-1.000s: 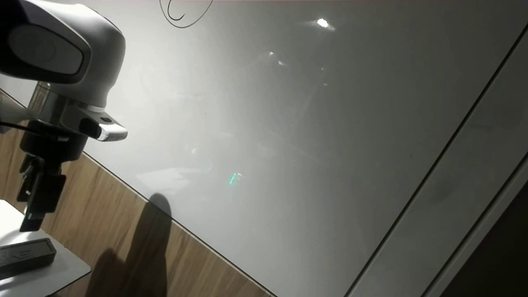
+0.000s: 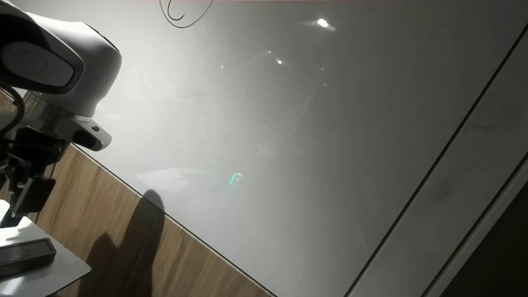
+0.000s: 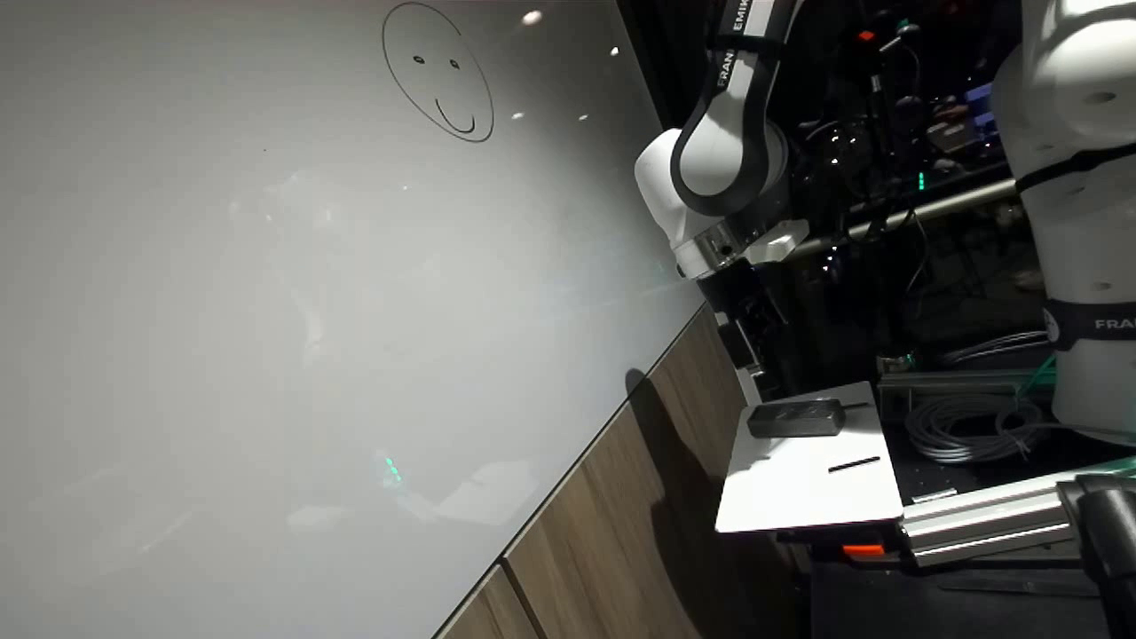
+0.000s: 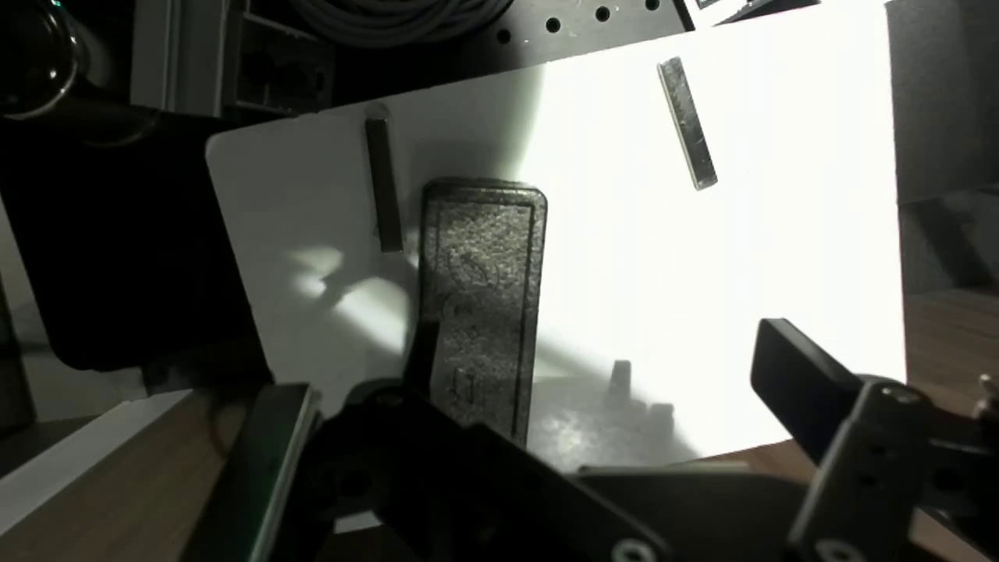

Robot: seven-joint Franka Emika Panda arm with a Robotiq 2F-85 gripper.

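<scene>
A dark oblong block point(image 4: 479, 281) with embossed marks, perhaps a whiteboard eraser, lies on a white plate point(image 4: 824, 215). Two thin bars lie on the plate too: one dark bar point(image 4: 382, 183) beside the block and another bar point(image 4: 688, 122) farther right. My gripper point(image 3: 756, 371) is above the wall-side end of the plate, near the block point(image 3: 795, 419), tilted and open. Nothing shows held between its fingers. In the wrist view, the gripper hides the block's near end. A big whiteboard point(image 3: 266, 319) bears a drawn smiley face point(image 3: 438, 73).
Wood panelling point(image 3: 618, 500) runs below the whiteboard, close to the plate. Coiled cable point(image 3: 974, 426) and a metal rail point(image 3: 990, 522) lie on the robot base's side of the plate. Open space lies in front of the whiteboard.
In exterior view 1, the arm and gripper have shifted left, and the gripper has turned and tilted. The block and plate have stayed in place.
</scene>
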